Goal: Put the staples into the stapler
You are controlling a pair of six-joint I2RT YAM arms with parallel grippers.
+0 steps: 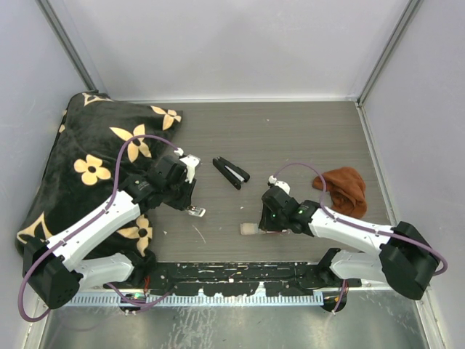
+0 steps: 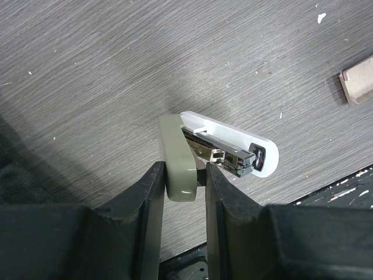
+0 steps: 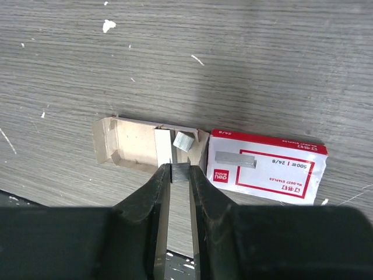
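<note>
In the left wrist view, my left gripper is shut on the stapler (image 2: 233, 131), at its pale green-grey top arm. The stapler's white base and metal magazine spread out to the right, hinged open. My right gripper is shut on a small grey staple block (image 3: 180, 172), over the near edge of the open cardboard tray (image 3: 137, 141). Inside the tray lie another tilted staple block (image 3: 183, 140) and a white piece beside it. A staple strip (image 3: 235, 159) rests on the red-and-white staple box (image 3: 274, 175), just right of the tray.
A black stapler-like tool (image 1: 231, 173) lies farther back, mid-table. A brown cloth (image 1: 346, 191) sits at the right, and a dark flowered blanket (image 1: 91, 156) covers the left side. The back of the table is bare.
</note>
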